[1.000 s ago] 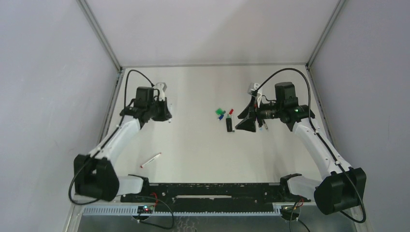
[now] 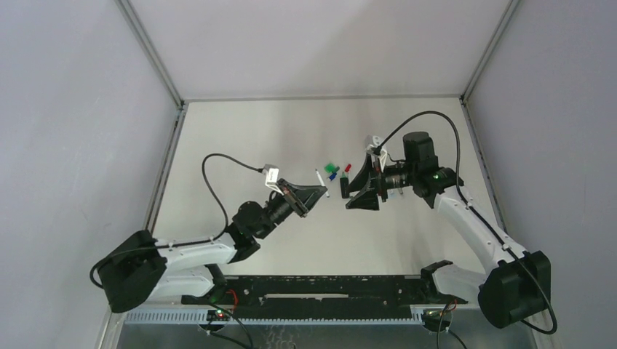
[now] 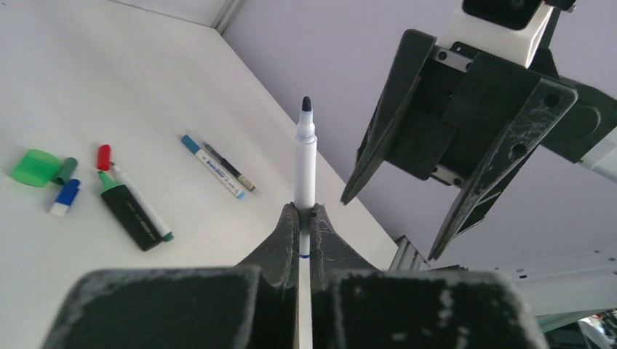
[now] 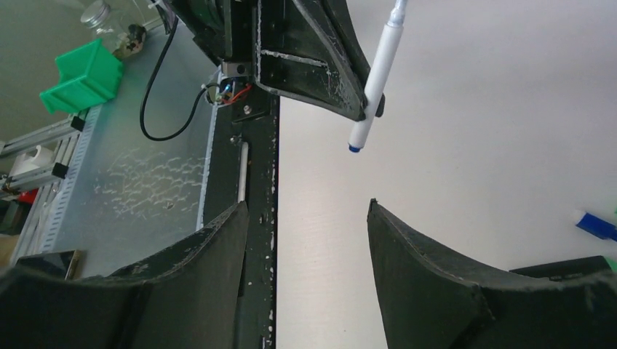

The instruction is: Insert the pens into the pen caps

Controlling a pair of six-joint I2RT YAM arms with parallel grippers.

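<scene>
An uncapped white pen [image 3: 305,167] with a dark tip points upward in the left wrist view. My left gripper is shut on its lower body, and a blue end shows below the fingers. Facing it from the right, my right gripper [image 2: 350,198] stands open and empty, apart from the pen. In the right wrist view the held pen [image 4: 377,83] hangs beyond the open fingers. On the table lie a red cap [image 3: 104,157], a blue cap [image 3: 65,196] and a dark green cap [image 3: 65,171], grouped together.
Beside the caps are a green piece [image 3: 36,168], a black-bodied green marker [image 3: 129,213] and a white pen with a green end [image 3: 144,201]. A blue-and-white pen [image 3: 212,166] and a dark slim pen [image 3: 229,166] lie farther right. The table's front middle [image 2: 342,247] is clear.
My left gripper has swung forward and right from the table's left side, carrying the white pen toward the middle. The right gripper has shifted slightly and remains open.
</scene>
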